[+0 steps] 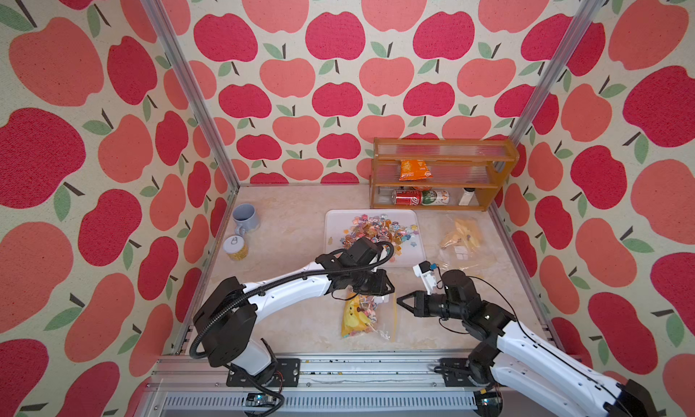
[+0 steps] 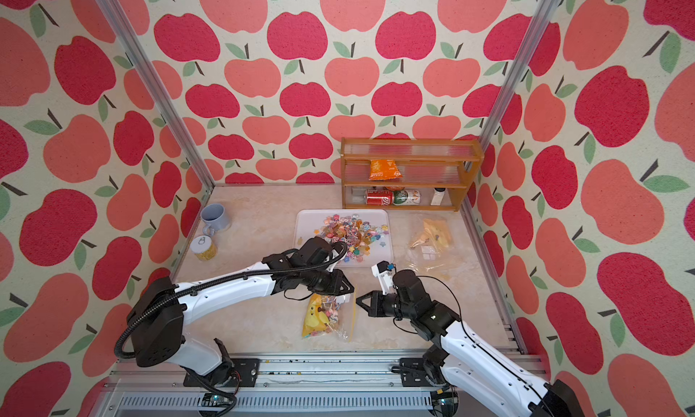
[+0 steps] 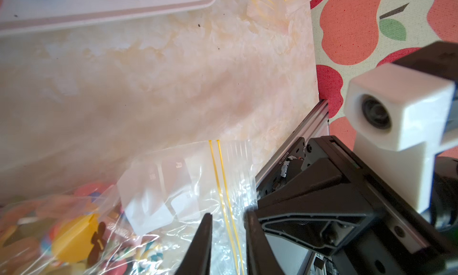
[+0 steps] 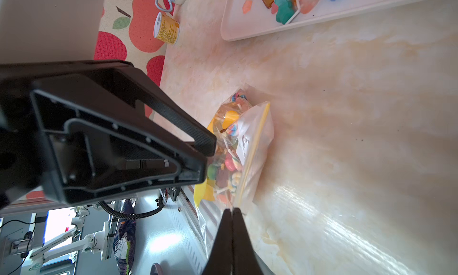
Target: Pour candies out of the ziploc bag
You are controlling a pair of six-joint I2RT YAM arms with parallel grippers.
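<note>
The ziploc bag [image 1: 358,315], with a yellow cartoon print and candies inside, lies at the table's front centre, its zip edge [image 3: 219,170] towards the right. My left gripper hangs over that clear edge, part open, fingers apart with the bag visible between them; whether it touches the plastic is unclear. My right gripper is shut just right of the bag in the top views, nothing visible between its fingertips.
A white tray [image 4: 334,10] of loose candies sits behind. Another bag [image 1: 462,237] lies at right, a wooden shelf [image 1: 441,142] behind it, a mug [image 1: 244,215] and can [image 1: 235,250] at left.
</note>
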